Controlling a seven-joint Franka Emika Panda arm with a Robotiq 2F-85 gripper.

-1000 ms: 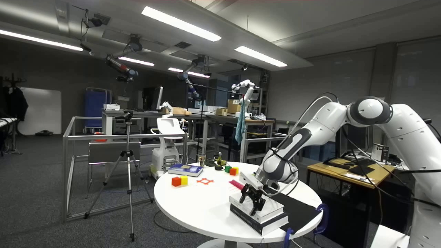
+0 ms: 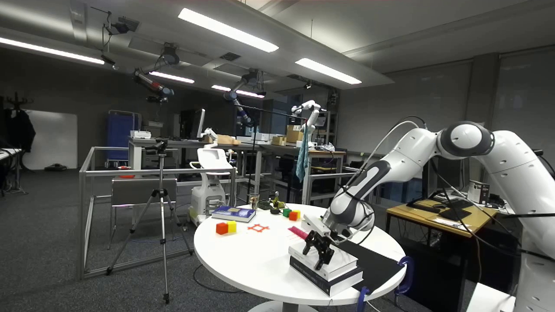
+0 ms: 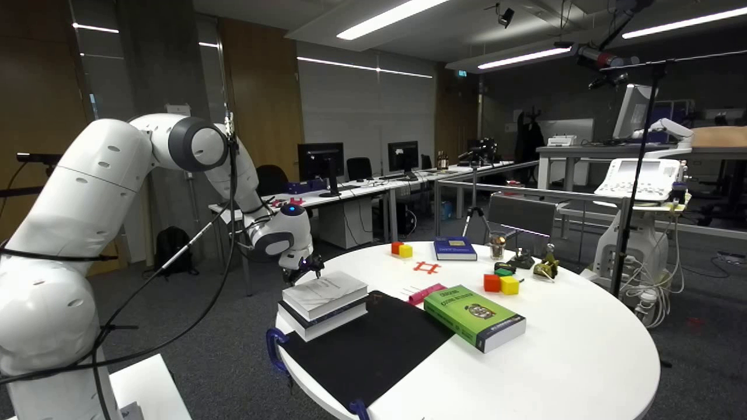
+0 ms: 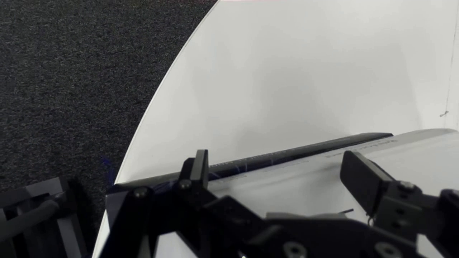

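Note:
Two thick books are stacked near the table edge. The upper one, a white-covered book (image 2: 333, 261), rests on a dark-covered book (image 2: 317, 278). My gripper (image 2: 312, 258) is at the stack, its black fingers spread along the upper book's long side. In the wrist view the gripper stands open, with the white cover (image 4: 301, 180) and a strip of the dark book (image 4: 275, 158) showing beneath and between its fingers. Whether the fingers touch the book I cannot tell. From exterior view 2 the upper book (image 3: 325, 294) lies flat, and it partly hides the gripper.
The stack overlaps a black mat (image 3: 371, 350) clamped to the table. A green book (image 3: 469, 315), a pink object (image 3: 425, 293), coloured cubes (image 3: 492, 283) and a blue book (image 3: 455, 248) lie farther off. The white table (image 2: 244, 260) beside the stack is clear.
The arm's wrist and the loose cable have shifted very slightly. The books have not visibly moved.

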